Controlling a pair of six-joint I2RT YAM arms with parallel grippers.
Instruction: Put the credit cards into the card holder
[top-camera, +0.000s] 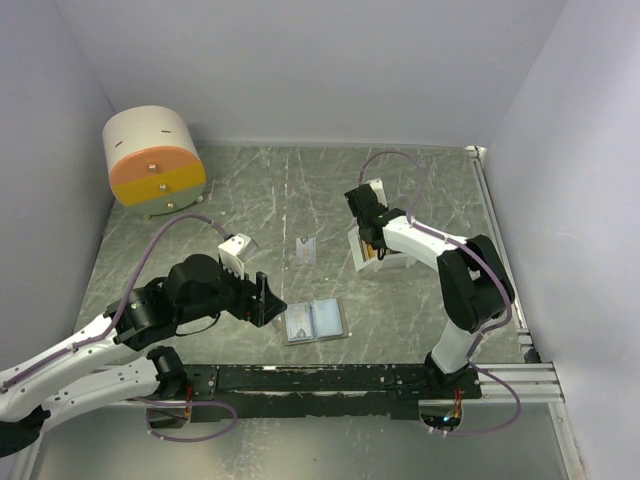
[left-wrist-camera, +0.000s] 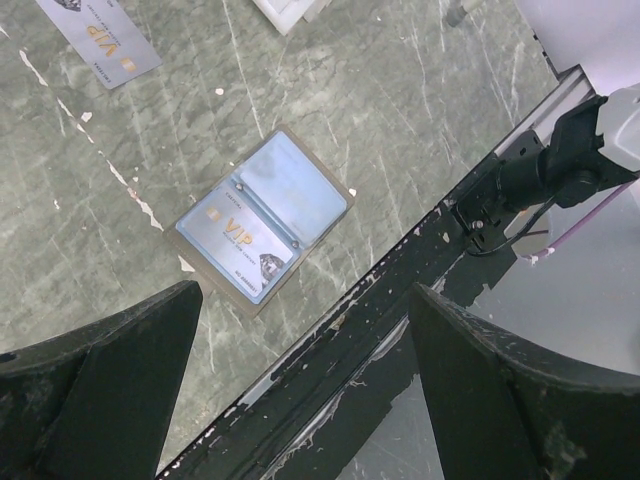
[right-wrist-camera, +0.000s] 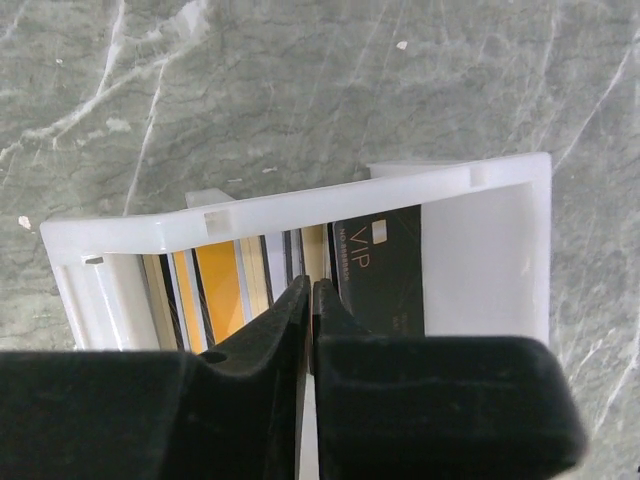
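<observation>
My right gripper is down inside a white plastic box (right-wrist-camera: 500, 170) of upright cards, fingertips close together beside a black VIP card (right-wrist-camera: 380, 270); whether it grips one is unclear. Orange and pale cards (right-wrist-camera: 220, 290) stand to the left. The card holder (left-wrist-camera: 289, 199), open flat at the table's front, has a silver VIP card (left-wrist-camera: 235, 245) in one side and a blank pale other side. Another silver card (left-wrist-camera: 105, 40) lies loose behind it. My left gripper hangs open and empty above the table, left of the holder.
A rounded cabinet (top-camera: 155, 160) with coloured drawers stands at the back left. Walls bound the table (top-camera: 250, 170) on the sides and back, with a dark rail along its front edge. The back middle is mostly clear.
</observation>
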